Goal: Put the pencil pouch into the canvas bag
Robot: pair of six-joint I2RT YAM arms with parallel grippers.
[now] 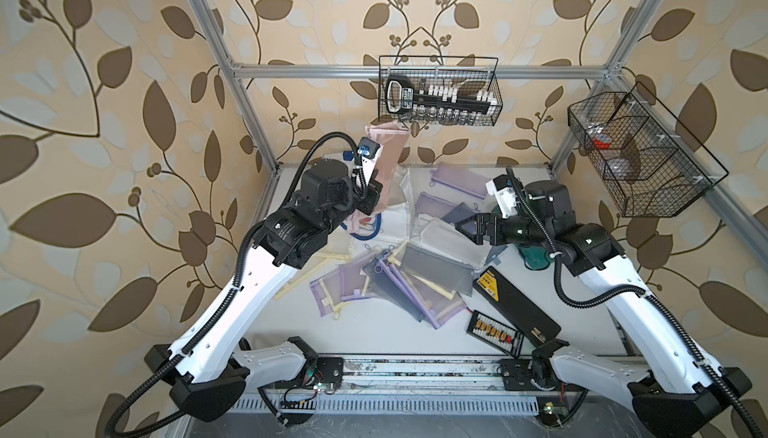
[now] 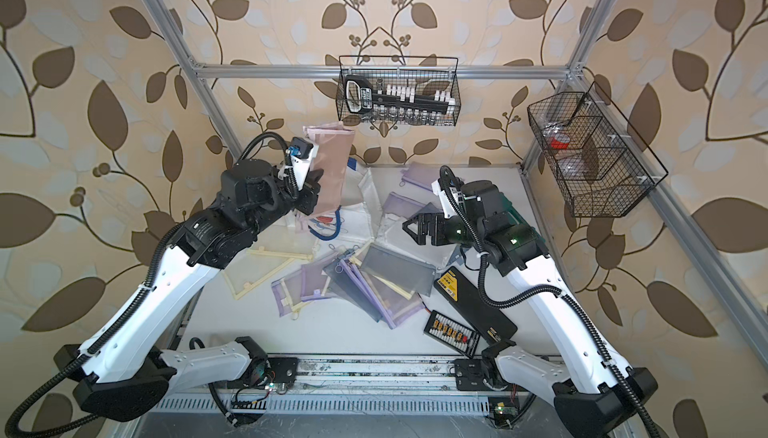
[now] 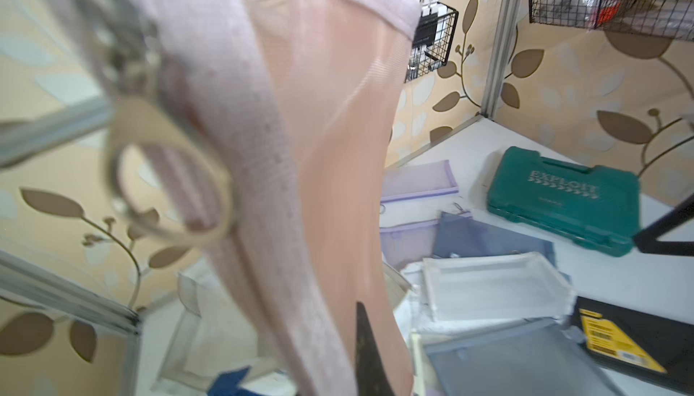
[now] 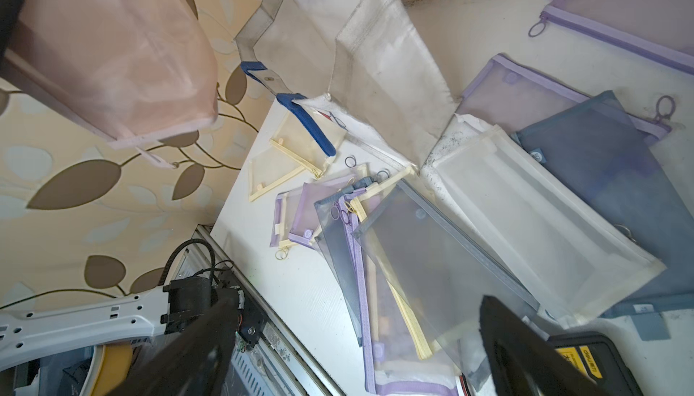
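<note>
The pink mesh pouch (image 2: pixel 331 166) hangs upright from my left gripper (image 1: pixel 369 195), shut on it and raised above the table at the back left; in the left wrist view its zipper edge and pull ring (image 3: pixel 170 171) fill the near view. The white canvas bag (image 4: pixel 383 77) with blue straps stands open on the table, partly hidden behind the pouch in the top views and lying below and beside it in the right wrist view. My right gripper (image 2: pixel 416 228) is open and empty, over the pouches at the middle right.
Several mesh pouches (image 4: pixel 433 265) cover the middle of the table. A black box (image 1: pixel 516 303), a paint set (image 1: pixel 494 332) and a green case (image 3: pixel 564 200) lie at the right. Wire baskets (image 1: pixel 440 91) hang on the frame above the back and right.
</note>
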